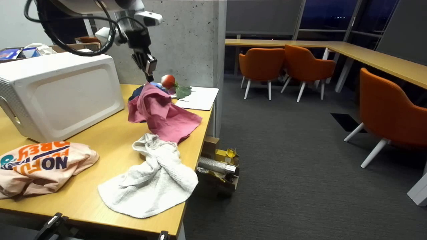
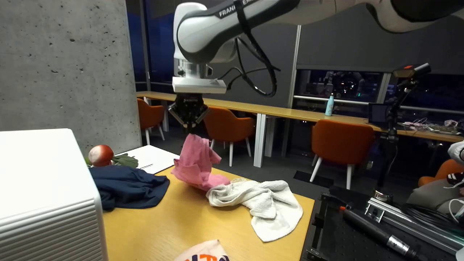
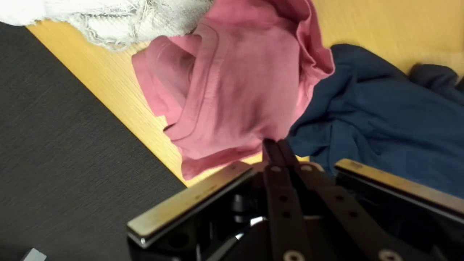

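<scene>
A pink cloth [image 1: 156,104] hangs from my gripper [image 1: 148,79], its upper part lifted and its lower part spread toward the table's right edge. In the wrist view the fingertips [image 3: 270,145] are closed together at the edge of the pink cloth [image 3: 252,87], pinching a thin bit of it. Exterior view 2 shows the gripper [image 2: 189,128] above the raised peak of the pink cloth [image 2: 195,161]. A white towel [image 1: 154,184] lies in front, near the pink cloth's lower end. Behind and beside it lies a dark blue cloth [image 2: 126,185], partly hidden in exterior view 1.
A large white box [image 1: 68,96] stands left of the cloths. A peach cloth with printed letters [image 1: 48,166] lies at front left. A red-and-white round object [image 2: 100,155] and a white board [image 1: 198,98] sit at the back. Bare table [image 1: 116,136] shows in the middle.
</scene>
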